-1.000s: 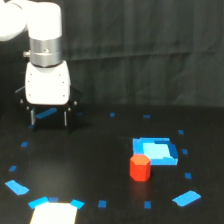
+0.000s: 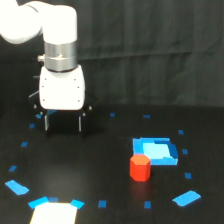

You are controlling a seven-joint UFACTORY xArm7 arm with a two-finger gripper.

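My gripper (image 2: 63,122) hangs at the upper left of the camera view below the white hand (image 2: 62,90). Its dark fingers stand apart, with nothing seen between them. A red block (image 2: 140,167), roughly hexagonal from this angle, stands on the black surface right of centre. Right behind it lies a blue-rimmed square (image 2: 168,143) with a pale middle; the block hides part of its near left side. The gripper is well to the left of both and farther back.
Small blue marks dot the black surface, with larger blue strips (image 2: 186,198) near the front. A pale square (image 2: 54,213) is cut off by the bottom edge. Open surface lies between gripper and red block.
My arm and gripper have shifted to the right and slightly down in the view. The red block and the blue-rimmed square have stayed where they were.
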